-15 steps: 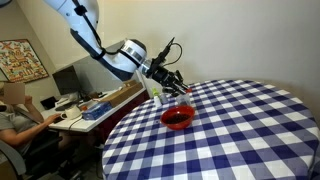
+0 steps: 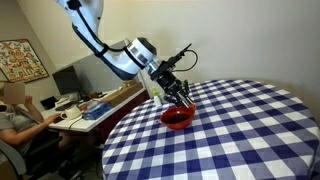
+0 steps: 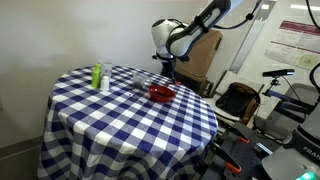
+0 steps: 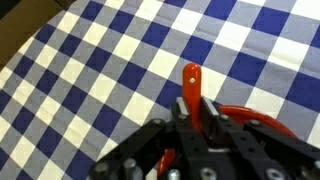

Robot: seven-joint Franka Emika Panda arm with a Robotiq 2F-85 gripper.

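A red bowl (image 2: 177, 118) sits on the checked tablecloth. My gripper (image 2: 184, 100) is low at the bowl's far side in exterior view 1. In the wrist view the fingers are shut on an orange-red handle (image 4: 192, 82) with a small hole near its end. Its other end is hidden by the gripper, so what kind of utensil it is does not show. Part of the bowl's rim (image 4: 262, 119) curves behind the gripper there. Exterior view 2 also shows the bowl (image 3: 160, 94), with the arm above it.
Behind the bowl stands a clear container (image 3: 139, 80). A green bottle (image 3: 97, 76) and a white bottle (image 3: 105, 84) are on the far side of the table. Much of the checked tablecloth (image 2: 240, 130) is free. A person sits at the left of exterior view 1.
My gripper has come down toward the bowl, carrying the orange-red handle. The bowl stays where it was.
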